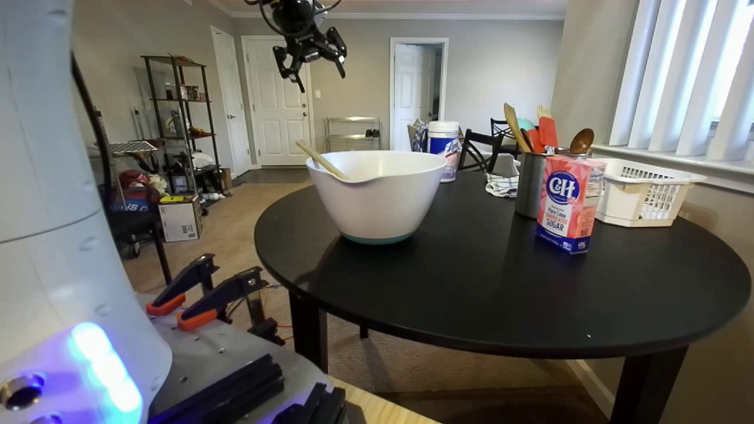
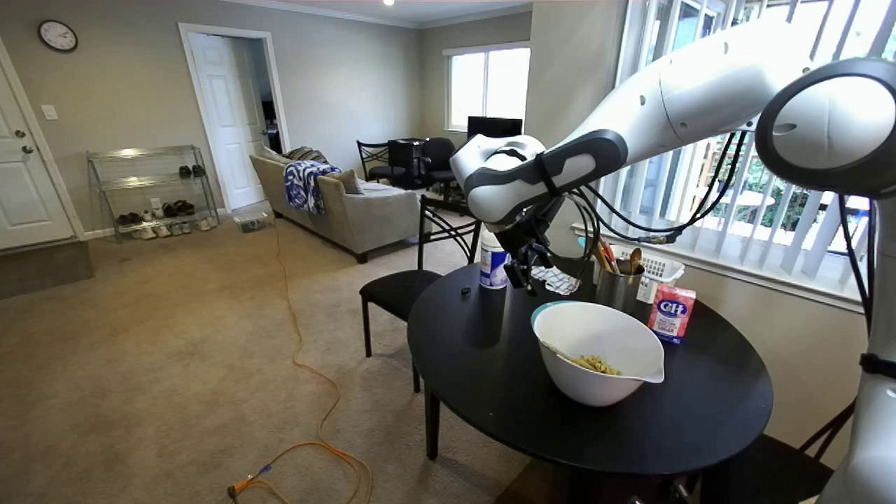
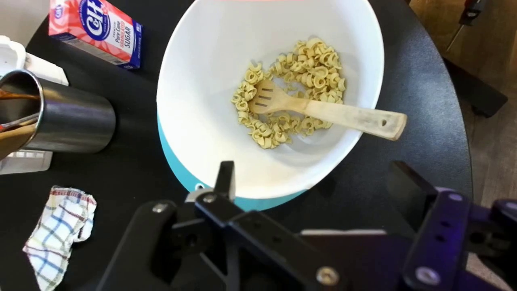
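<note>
A large white mixing bowl point(image 1: 385, 194) with a teal base stands upright on the black round table. Inside it, in the wrist view, curled pasta point(image 3: 315, 68) lies loose at the bottom. A slotted wooden spoon point(image 3: 339, 110) rests in the bowl, its head on the pasta and its handle crossing the rim. High above the table in exterior view 1 hangs my gripper point(image 1: 321, 79), apart from the bowl and spoon. Its fingers stand wide open, and the wrist view shows nothing held between the fingers.
A sugar box point(image 1: 563, 205), a metal utensil holder point(image 1: 531, 185) and a white basket point(image 1: 640, 194) crowd one side of the table. A checked cloth point(image 3: 60, 233) and a wipes canister point(image 2: 493, 262) are farther back. The near tabletop point(image 1: 466, 297) is clear.
</note>
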